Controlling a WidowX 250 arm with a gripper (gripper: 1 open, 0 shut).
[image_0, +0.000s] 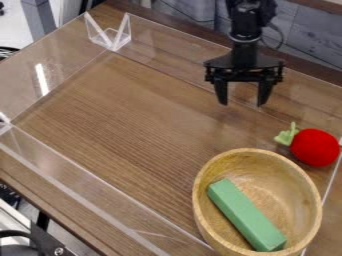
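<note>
My gripper hangs at the top centre right, open, its two fingers pointing down over bare wooden table. Below and to the right of it lies a red round object with a green leafy top. In the lower right a wooden bowl holds a long green block.
A clear plastic holder stands at the top left. The middle and left of the table are mostly clear. Dark cables show at the bottom-left edge.
</note>
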